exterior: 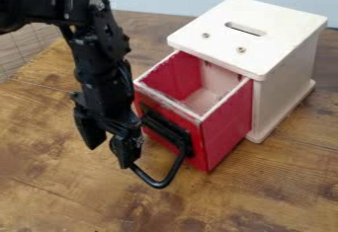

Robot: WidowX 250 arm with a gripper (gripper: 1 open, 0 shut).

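Observation:
A white wooden box (275, 93) stands at the right with a slot and two small screws on top. Its red drawer (223, 133) is pulled out toward the lower left and looks empty inside. The black gripper (107, 139) hangs in front of the drawer, at its left, with its fingers apart and nothing visible between them. A black loop-shaped part, apparently the drawer's handle, curves down beside the gripper; where it joins is hard to make out.
The wooden table (79, 201) is clear at the front and lower right. A tiled surface shows at the back left.

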